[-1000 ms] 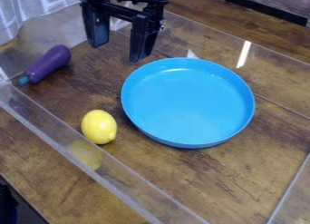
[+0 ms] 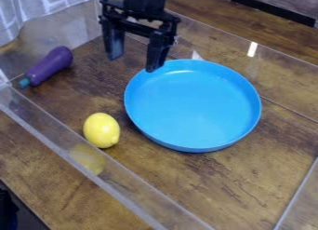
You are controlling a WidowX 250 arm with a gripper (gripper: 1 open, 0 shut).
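Note:
The dark gripper (image 2: 134, 49) hangs at the top centre of the camera view, open, its two fingers apart with nothing seen between them, above the bare wood just behind a blue plate (image 2: 192, 103). A yellow lemon-like object (image 2: 100, 130) lies left of the plate's near side. A purple eggplant-like object (image 2: 48, 65) lies at the upper left, left of the gripper.
The wooden surface (image 2: 224, 187) is bare at the front right and back right. Clear plastic walls run along the left and lower left, with another edge at the right.
The gripper has shifted only slightly since about a second ago. The plate and both other objects have not moved.

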